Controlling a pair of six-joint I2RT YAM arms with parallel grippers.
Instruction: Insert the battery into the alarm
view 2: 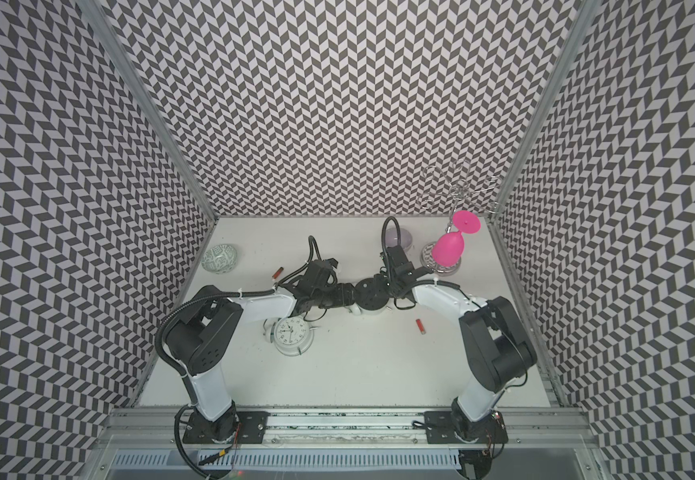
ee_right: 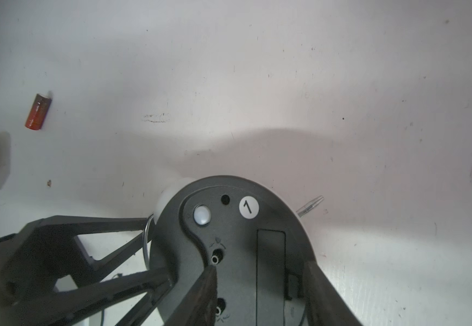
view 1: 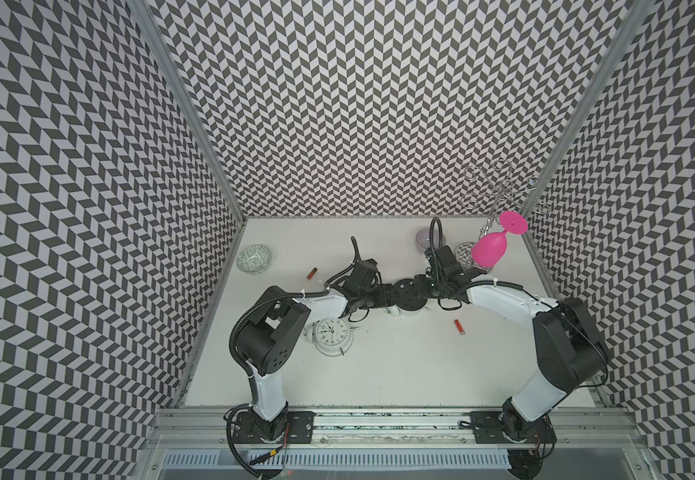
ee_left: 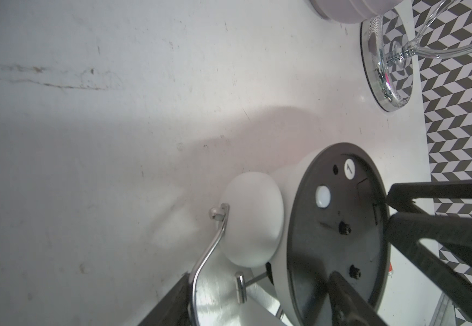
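An alarm clock with a black round back [ee_right: 236,228] stands between my two grippers, its back facing up in the right wrist view. Within that back the outlined battery cover [ee_right: 271,277] sits flush in place. My left gripper holds the clock at its edge, with the fingers on its front and back. Over the cover is my right gripper, open, its fingers to either side of it. One red battery [view 1: 458,326] lies on the table to the right; another [view 1: 311,273] lies to the left.
A second alarm clock [view 1: 331,334] lies face up beside the left arm. A green bowl [view 1: 254,257] stands far left. Behind the grippers are a purple bowl [view 1: 426,239] and a chrome stand with a pink glass [view 1: 489,249]. The front of the table is clear.
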